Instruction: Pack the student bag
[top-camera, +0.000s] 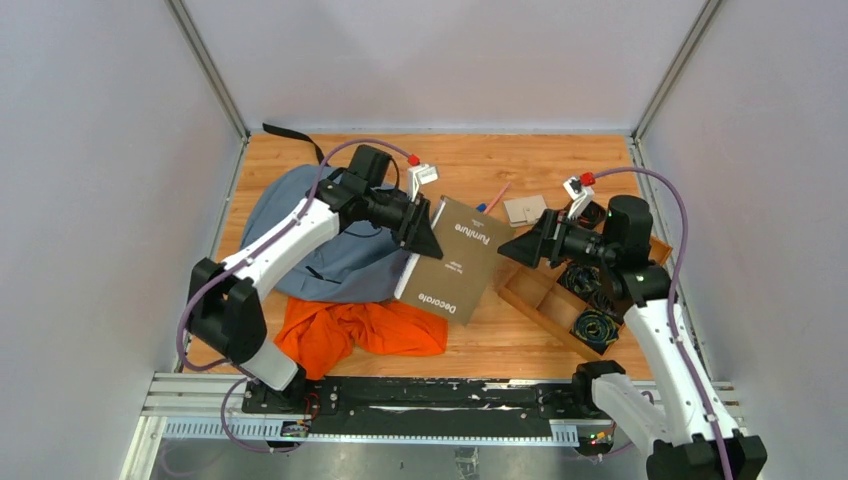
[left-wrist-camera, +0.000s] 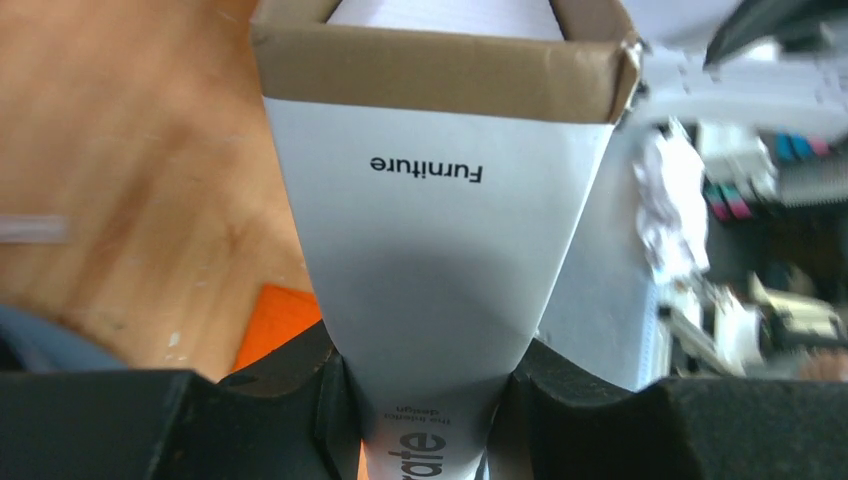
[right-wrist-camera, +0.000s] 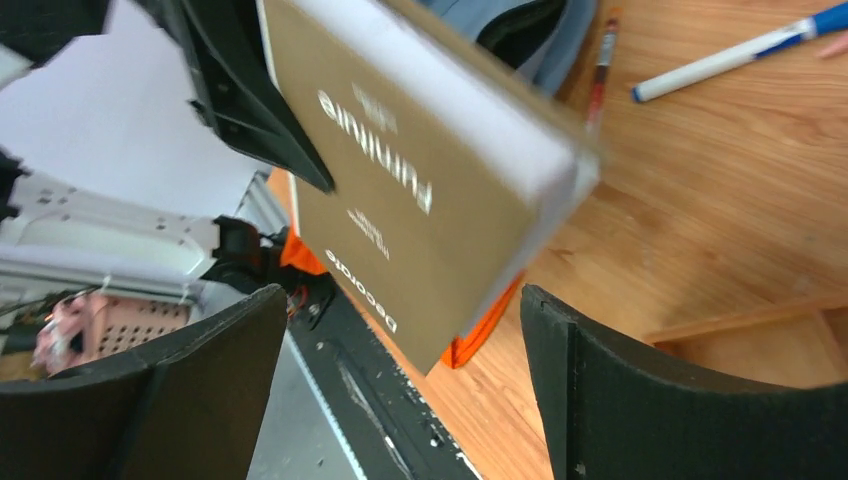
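A brown book-shaped box (top-camera: 458, 255) with a white spine is held up over the table, lettered "Furniture" and "Decorate". My left gripper is shut on it, one finger on either side of the spine end. At the box's other edge, my right gripper is open, its fingers spread apart with the box just ahead and its near end (right-wrist-camera: 560, 190) blurred. To the left lies the blue-grey student bag (top-camera: 345, 270), partly covered by the left arm.
An orange cloth (top-camera: 360, 335) lies in front of the bag. On the right a wooden tray (top-camera: 520, 310) holds dark coiled items, partly under the right arm. Behind the box are a marker (right-wrist-camera: 700, 70), a red pen (right-wrist-camera: 603, 60) and a beige case (top-camera: 525, 209).
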